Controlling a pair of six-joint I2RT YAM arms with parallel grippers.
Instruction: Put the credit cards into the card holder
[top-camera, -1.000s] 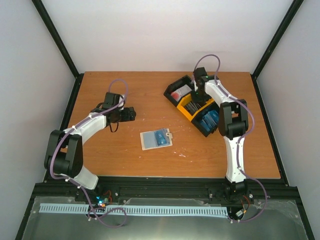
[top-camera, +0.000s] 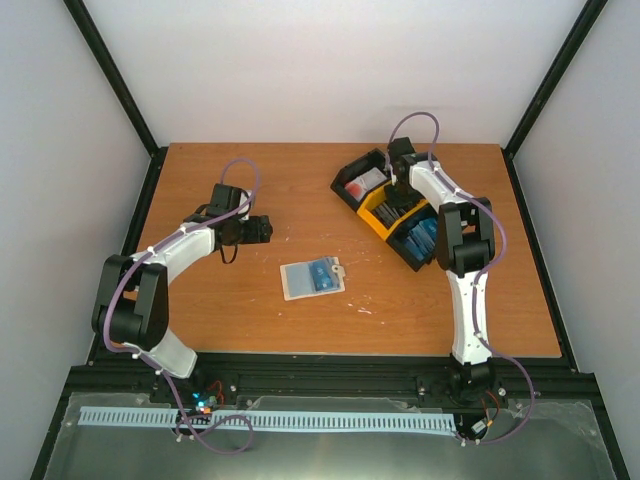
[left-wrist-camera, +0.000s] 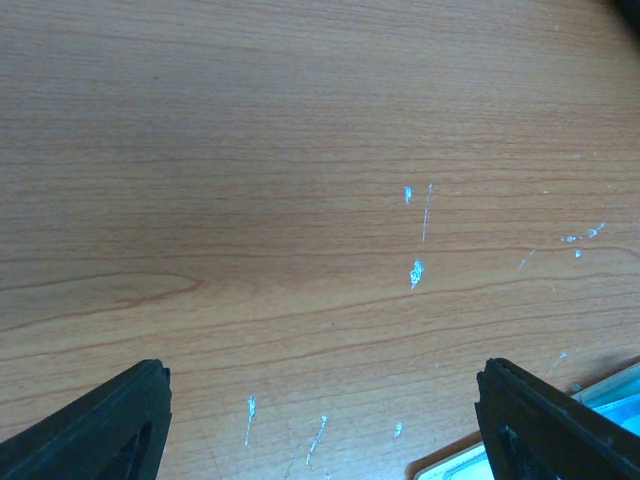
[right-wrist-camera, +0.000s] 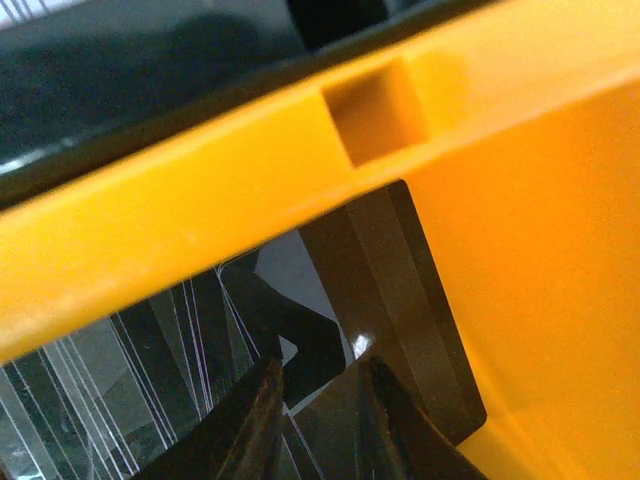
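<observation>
Dark cards (right-wrist-camera: 390, 290) stand on edge in the yellow bin (right-wrist-camera: 180, 230) in the right wrist view. Reaching down into that bin, my right gripper has its fingertips a narrow gap apart, in front of the cards; I see no card clearly gripped. A clear, flat card holder (top-camera: 298, 282) with a blue item (top-camera: 322, 275) on it lies mid-table. My left gripper is wide open over bare wood, nothing between its fingers. The holder's corner (left-wrist-camera: 470, 468) shows at the left wrist view's lower right.
Black bins flank the yellow one: one with pale and red packets (top-camera: 366, 183), the other with blue packets (top-camera: 421, 238). Around the holder and to its left, the table (top-camera: 250, 310) is free.
Both arms have barely moved; the holder lies where it was.
</observation>
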